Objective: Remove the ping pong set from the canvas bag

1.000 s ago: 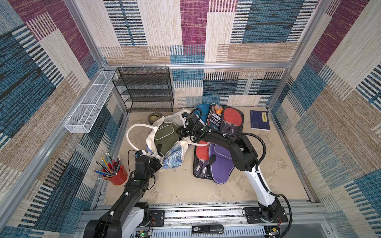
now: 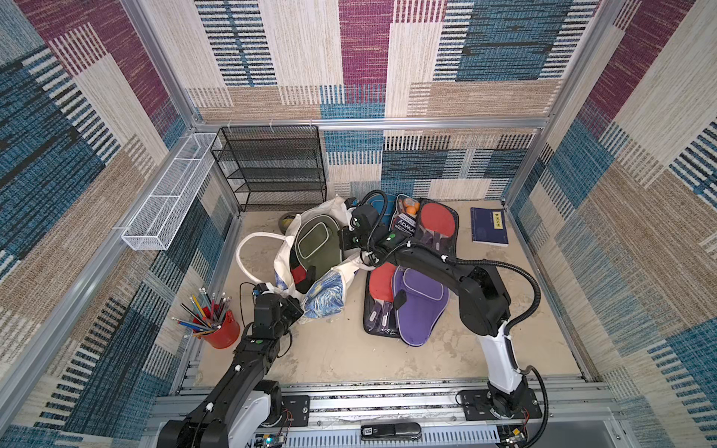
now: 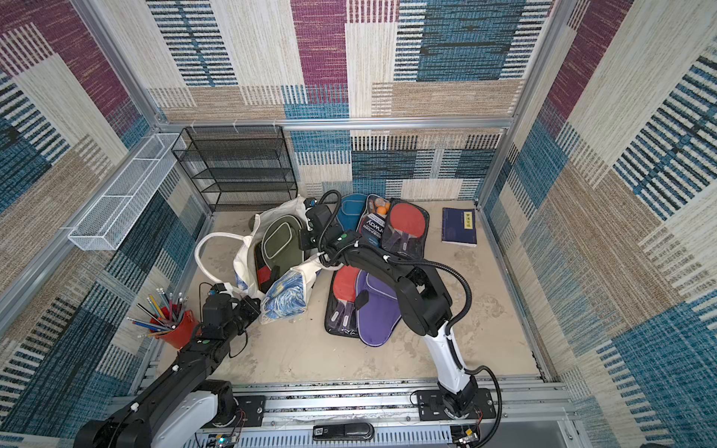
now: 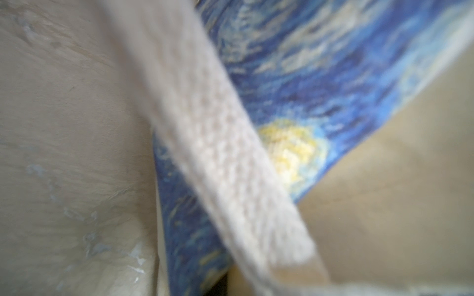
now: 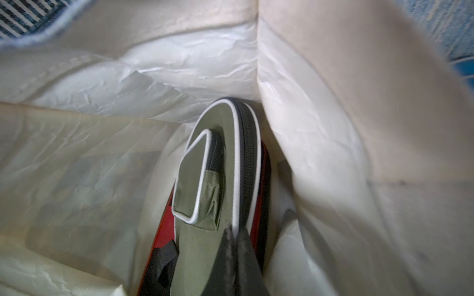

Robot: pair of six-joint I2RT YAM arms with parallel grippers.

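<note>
The canvas bag (image 2: 328, 295), white with a blue swirl print, stands with its mouth gaping. Inside it an olive-green paddle case (image 5: 202, 172) with white piping leans beside a red-and-black item (image 5: 165, 227). My right gripper reaches into the bag, its dark fingers shut together in front of the green case's zipped edge; no part of the case shows clearly between them. At the bag's front left corner is my left gripper (image 2: 297, 307), shut by its rim. In the left wrist view a handle strap (image 4: 222, 162) covers its fingertips, so anything pinched there is hidden.
Right of the bag lie a purple paddle case (image 2: 422, 306), a red paddle set (image 2: 383, 283), another red paddle set (image 2: 438, 224) and a ball pack (image 2: 405, 216). A red pencil cup (image 2: 222, 333) stands at left. The front table is clear.
The right forearm has swung to the right. The bag's back rim has risen, partly covering a round item behind it. The green case has shifted, and red now shows beside it. Left arm unmoved.
</note>
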